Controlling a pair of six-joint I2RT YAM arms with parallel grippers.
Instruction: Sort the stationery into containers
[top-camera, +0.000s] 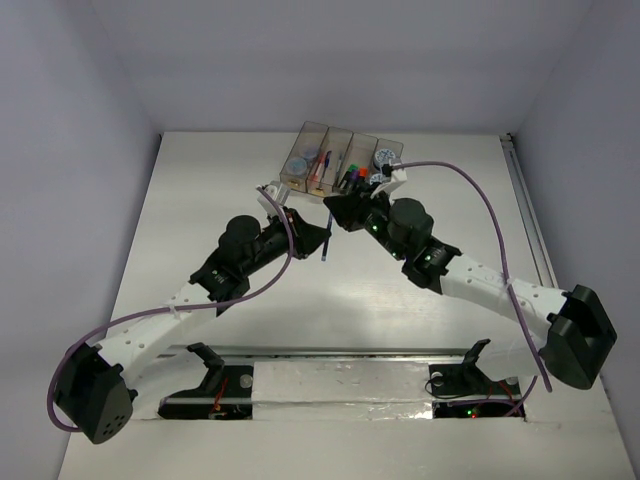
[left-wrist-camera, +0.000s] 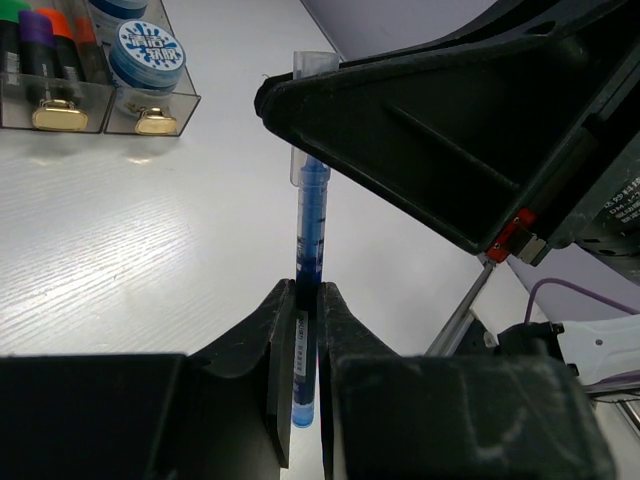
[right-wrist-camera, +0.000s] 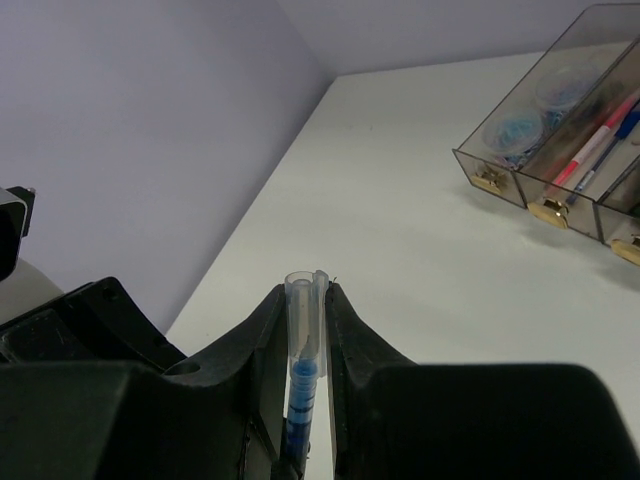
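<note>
A blue pen with a clear cap (left-wrist-camera: 308, 230) stands roughly upright between both hands above the table. My left gripper is shut around its blue barrel, and the lower tip pokes out below the fingers. Higher up, my right gripper is shut on the clear cap end, which shows between its fingers in the right wrist view. From above, only the pen's lower part (top-camera: 325, 250) is plain. Behind the hands is a clear divided organizer (top-camera: 312, 131); one compartment has a red pen (right-wrist-camera: 592, 143) and a blue pen (right-wrist-camera: 612, 150).
Beside the pens, the organizer has upright-looking markers (left-wrist-camera: 38, 45) with coloured caps, and a blue-white jar (left-wrist-camera: 148, 55) in the end compartment. Clear round tubs (right-wrist-camera: 513, 132) lie in the opposite end. The table (top-camera: 215, 165) is bare on both sides.
</note>
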